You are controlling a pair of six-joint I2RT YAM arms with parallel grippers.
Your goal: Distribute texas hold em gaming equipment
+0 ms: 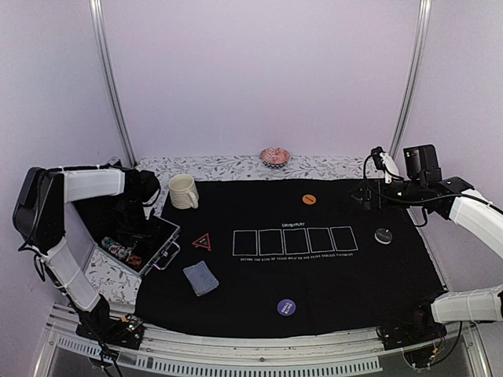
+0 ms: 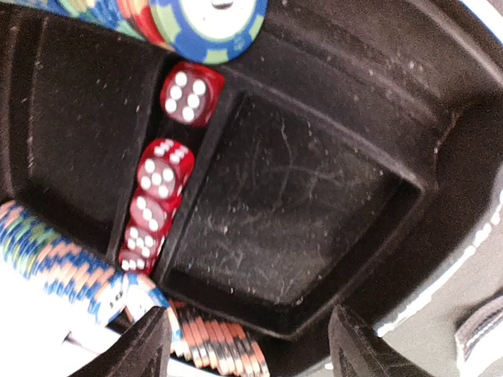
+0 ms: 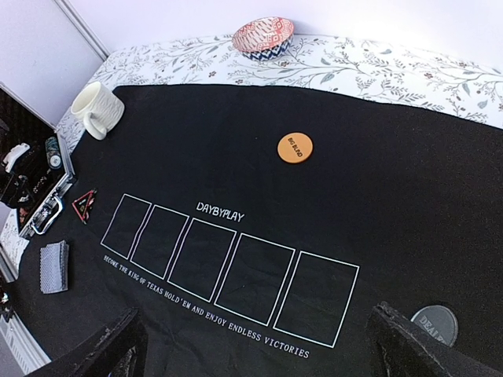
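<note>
My left gripper is over the black case at the left of the table, its fingers spread with nothing between them. Inside the case, the left wrist view shows red dice in a narrow slot, stacks of poker chips and an empty compartment. On the black mat lie the orange big blind disc, the grey dealer disc, the purple small blind disc, a red triangle and a deck of cards. My right gripper stands open and empty above the mat's right side.
A cream mug stands behind the case, close to the left arm. A red patterned bowl sits on the floral cloth at the back. The mat's middle, with its printed card outlines, is clear.
</note>
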